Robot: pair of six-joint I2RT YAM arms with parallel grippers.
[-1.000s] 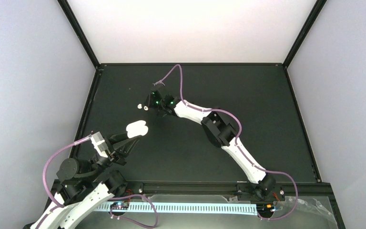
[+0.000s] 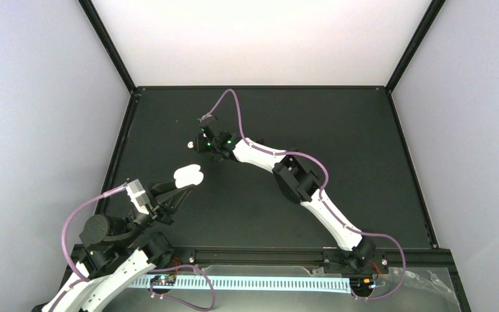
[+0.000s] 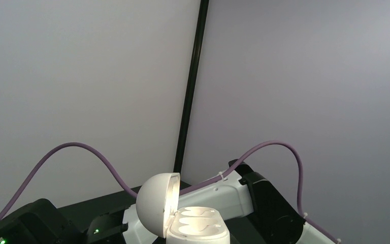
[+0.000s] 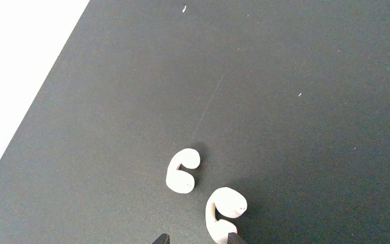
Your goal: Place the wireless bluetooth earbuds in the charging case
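Note:
Two white earbuds lie on the black table in the right wrist view: the farther earbud (image 4: 180, 180) and the nearer earbud (image 4: 228, 202). My right gripper is part open at the bottom edge there; its right fingertip overlaps the lower end of the nearer earbud, and contact cannot be judged. From above, one earbud (image 2: 190, 145) shows left of the right gripper, which hides the other. The white charging case (image 2: 188, 176) is held up by my left gripper (image 2: 183, 188), shut on it. Its lid stands open and the slots of the case (image 3: 199, 223) look empty.
The black table (image 2: 338, 130) is bare at the back and right. My right arm (image 2: 292, 174) stretches across its middle, with a purple cable (image 2: 315, 160) running along it. A white wall (image 4: 15, 61) borders the table at the left of the right wrist view.
My right gripper has moved slightly left and now covers one earbud that showed beside it from above a second ago. The left arm and case have barely shifted.

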